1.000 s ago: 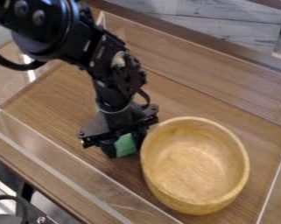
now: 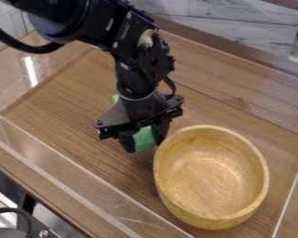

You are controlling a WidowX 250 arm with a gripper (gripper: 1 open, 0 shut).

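My black gripper (image 2: 144,131) hangs just left of a large yellow-tan bowl (image 2: 211,178), shut on a green object (image 2: 144,141) that shows below and between its fingers. The green object's full shape is hidden by the gripper and partly by the bowl's rim. The bowl stands on the wooden table (image 2: 77,158) at the right front and looks empty.
The table is clear at the back and left. A pale wood-panelled wall (image 2: 226,28) runs along the back. A black cable lies at the lower left, beyond the table's front edge.
My gripper has risen, moving up and slightly back in the view, with the green object in it. The bowl has shifted slightly to the right.
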